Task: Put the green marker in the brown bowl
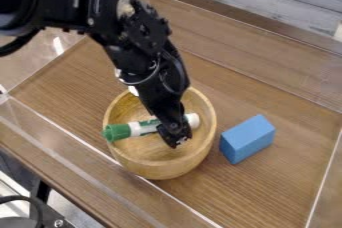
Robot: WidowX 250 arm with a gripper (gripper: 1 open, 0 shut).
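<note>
The green marker (123, 131), with a green end and a white body, lies across the inside of the brown bowl (171, 166). Its green end rests over the bowl's left rim, and its white end reaches toward the right side. My black gripper (171, 127) points down into the bowl from the upper left. One dark finger covers the marker right of its middle, near its white end. The other finger is not clearly distinguishable, so the gap between them is unclear.
To the right of the bowl a blue block (246, 139) sits on the wooden table (267, 197). Free table lies behind and to the right. Black cables (27, 204) show at the lower left, beyond the table edge.
</note>
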